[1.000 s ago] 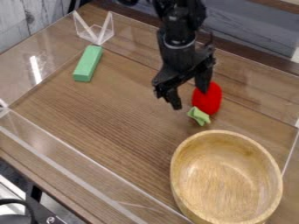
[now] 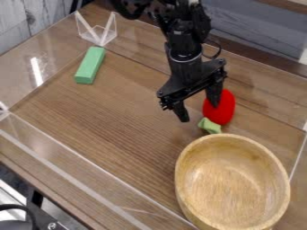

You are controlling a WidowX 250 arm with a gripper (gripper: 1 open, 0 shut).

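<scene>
My black gripper (image 2: 192, 94) hangs from the top centre over the table, its fingers spread apart on either side. Its right finger is at a red strawberry-like object (image 2: 218, 110) with a green top (image 2: 210, 126), lying just right of it. Whether the finger touches it I cannot tell. Nothing shows held between the fingers.
A large beige bowl (image 2: 232, 184) fills the lower right. A green block (image 2: 90, 65) lies at the upper left, near a white wire-like stand (image 2: 97, 29). The middle left of the wooden table (image 2: 96, 135) is clear.
The gripper has come slightly lower and nearer the red object over the last second. The red object has shifted slightly toward the lower right.
</scene>
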